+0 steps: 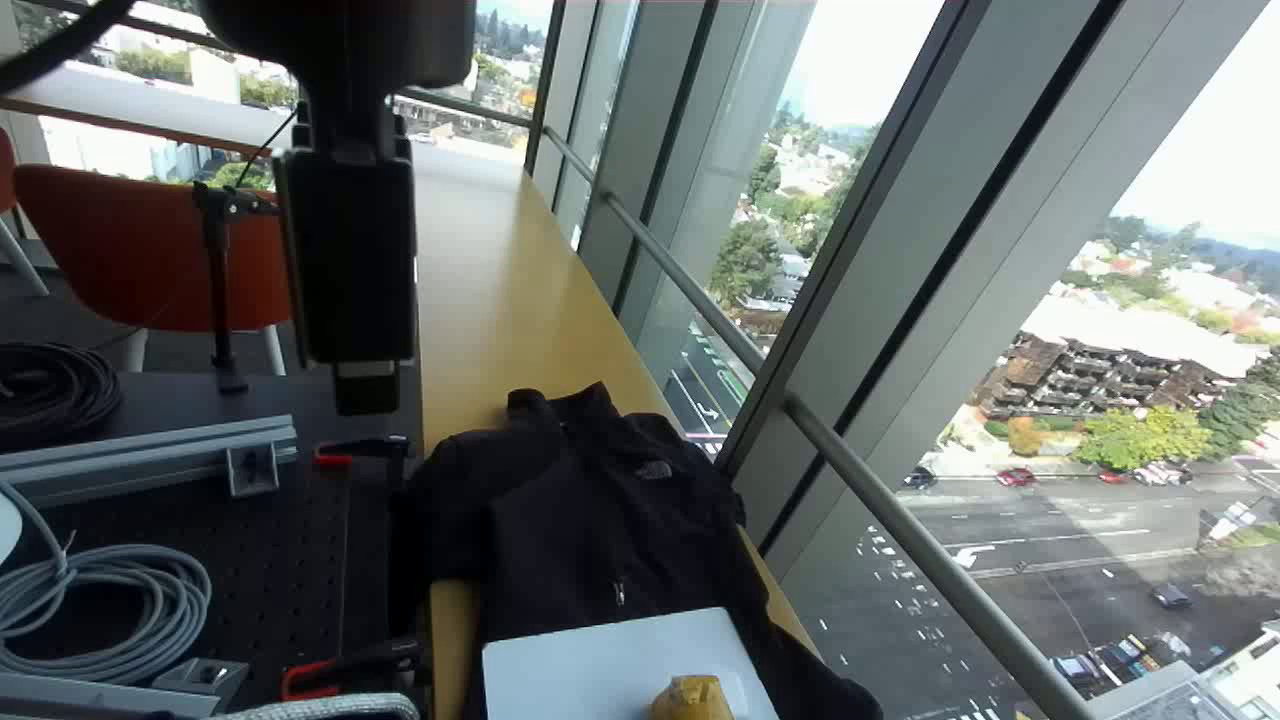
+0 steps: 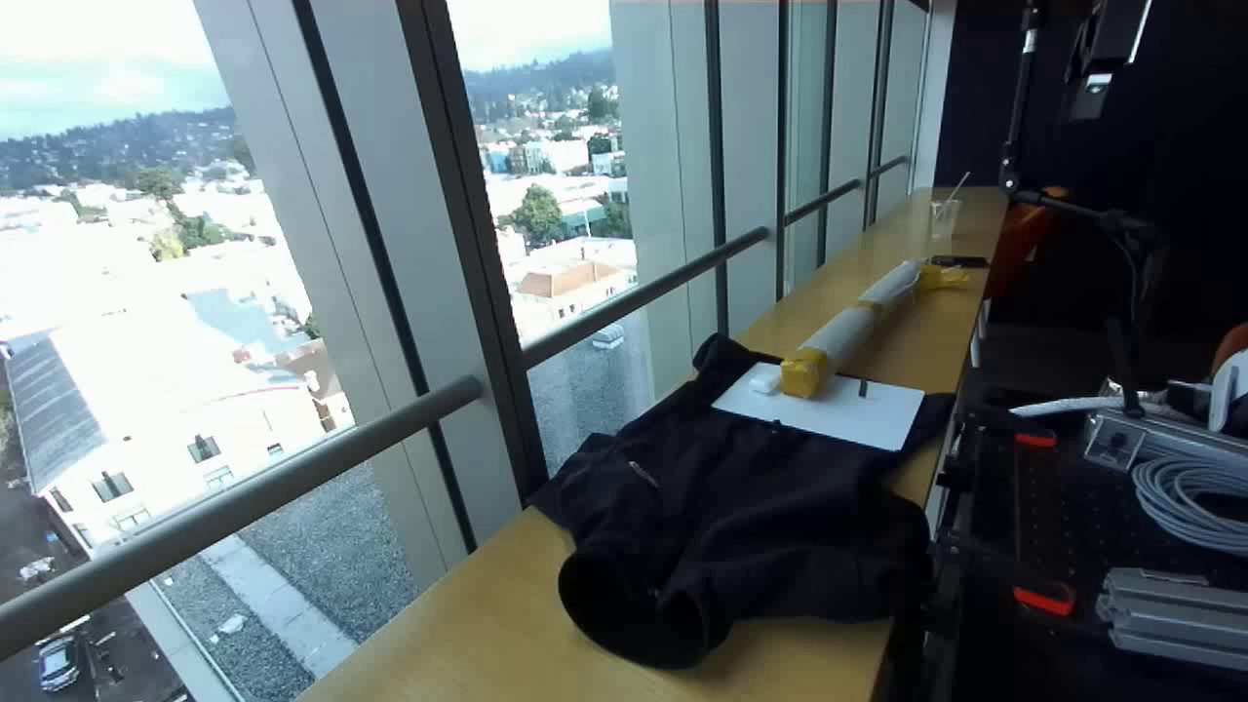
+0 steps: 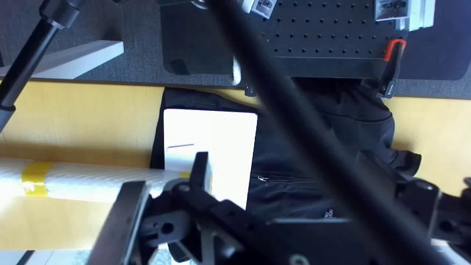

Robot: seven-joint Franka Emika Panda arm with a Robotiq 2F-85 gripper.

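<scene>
My gripper is open in the wrist view, its fingers [image 3: 201, 170] wide apart with nothing held between them. It hangs well above the table; in exterior view 1 the gripper [image 1: 366, 390] shows edge-on. Below lies a black jacket [image 2: 749, 503], spread on the wooden ledge. A white board [image 3: 220, 137] rests flat on one end of the jacket. The end of a wrapped roll with yellow tape [image 2: 803, 372] lies over the board. Also on the board are a small white object [image 2: 765, 381] and a short dark item [image 2: 863, 388].
Windows and a metal rail [image 1: 870, 486] border the ledge [image 2: 468, 620]. On its other side stands a black perforated workbench [image 3: 318, 33] with clamps [image 3: 390, 70], coiled cable [image 1: 114, 612] and metal profiles. A dark cable [image 3: 282, 92] crosses the wrist view. Farther along stands a clear cup [image 2: 944, 218].
</scene>
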